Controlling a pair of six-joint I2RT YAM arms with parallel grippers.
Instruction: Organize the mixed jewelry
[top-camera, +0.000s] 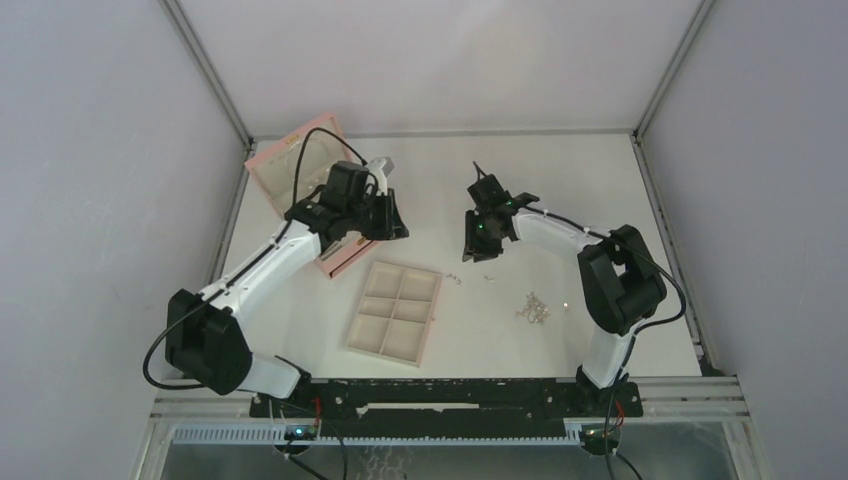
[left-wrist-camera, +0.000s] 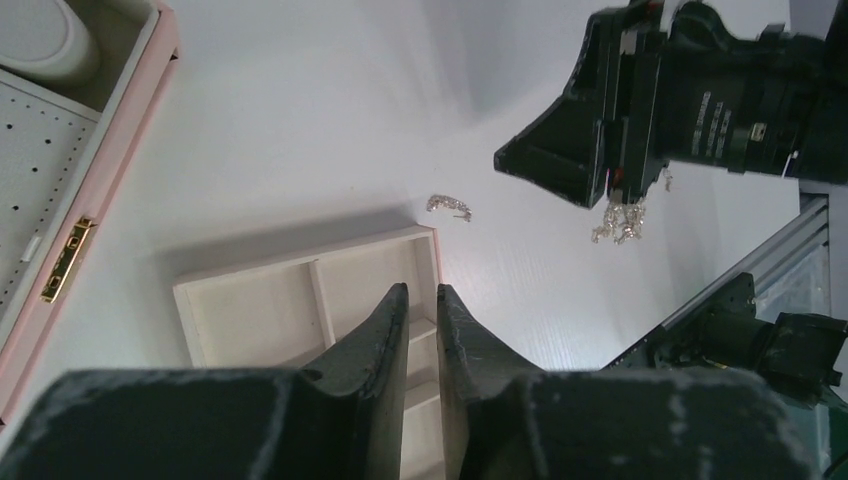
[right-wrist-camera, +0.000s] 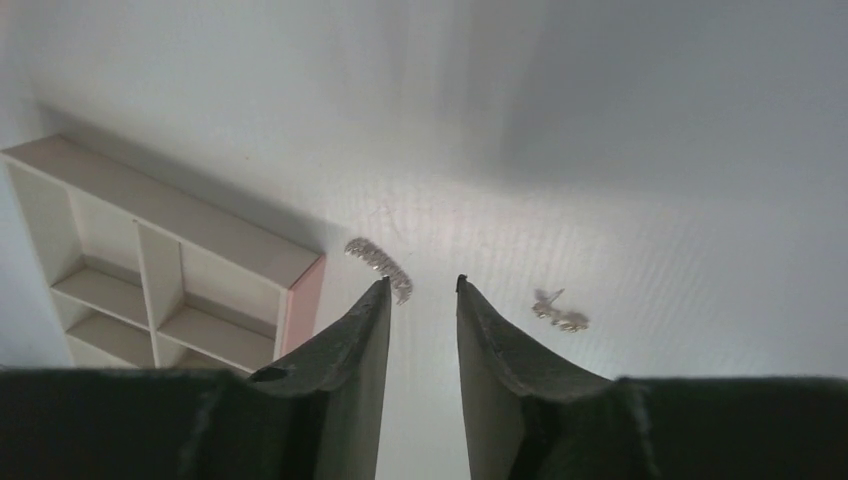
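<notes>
My left gripper (top-camera: 400, 235) hangs over the front of the pink jewelry box (top-camera: 352, 258); a narrow gap separates its fingers (left-wrist-camera: 385, 345), with nothing in it. Above the table's middle, my right gripper (top-camera: 472, 258) is part open and empty between its fingers. A short glittering chain-like piece (right-wrist-camera: 380, 265) lies beside the corner of the divided tray (right-wrist-camera: 200, 225), just beyond those fingertips. Another small silvery piece (right-wrist-camera: 562, 312) rests to its right. In the top view, a jewelry pile (top-camera: 534, 308) and a tiny single piece (top-camera: 566, 307) lie farther right.
The tray's compartments look empty in the top view. Behind it to the left stands the pink box with its lid (top-camera: 300, 165) raised. Bare table (top-camera: 560, 165) extends across the back and right. The two grippers are fairly close together.
</notes>
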